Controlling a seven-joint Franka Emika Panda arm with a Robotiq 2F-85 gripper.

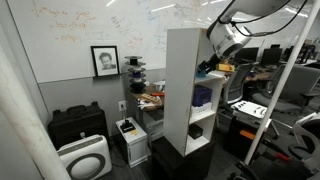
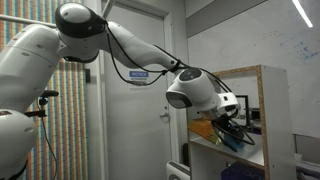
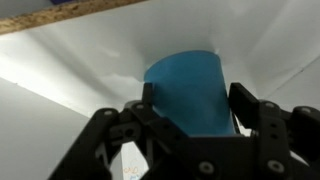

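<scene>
A smooth blue object with a rounded end fills the space between the fingers of my gripper, which is shut on it. One finger presses on each side. In exterior view 1 the blue object is at the upper opening of the white shelf unit, partly covered by the gripper. Exterior view 2 has the gripper inside that upper compartment, just above the blue object. Whether the object touches the shelf board cannot be told.
A purple-blue box sits in the compartment below. The unit's tall side panel stands close beside the gripper. An orange-yellow item is by the upper shelf. A black cabinet stands beneath the unit.
</scene>
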